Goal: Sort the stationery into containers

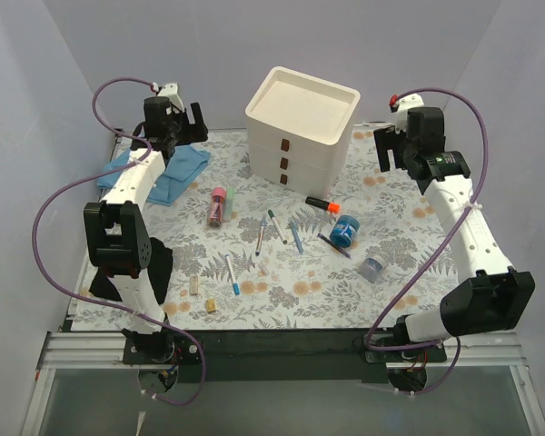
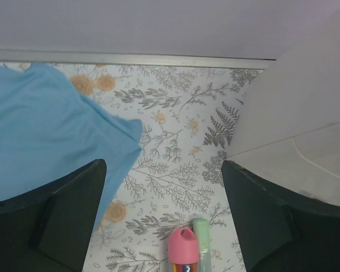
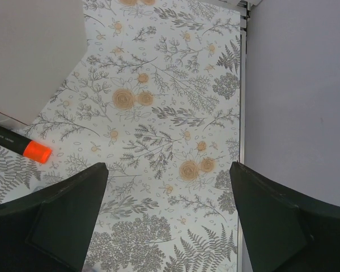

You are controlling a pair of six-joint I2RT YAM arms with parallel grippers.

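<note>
A white drawer unit [image 1: 295, 132] with three brown handles and a tray-like top stands at the back. In front of it lie several pens, among them a blue pen [image 1: 296, 238] and a white-and-blue pen [image 1: 232, 274], plus a black-and-orange marker [image 1: 322, 204]. A pink-capped tube [image 1: 216, 208] rests beside a green stick [image 1: 229, 204]. To the right are a blue container [image 1: 344, 231] and a small clear cup [image 1: 371, 268]. My left gripper [image 1: 199, 128] hangs open over the back left, empty. Open and empty too, my right gripper [image 1: 388, 156] is above the right side.
A blue cloth [image 1: 177, 174] lies under the left arm, with a black cloth [image 1: 159, 272] nearer the front. Small blocks, including a yellow one [image 1: 210, 305], sit at front left. Walls [image 1: 509, 118] bound the sides; the right part of the table is mostly clear.
</note>
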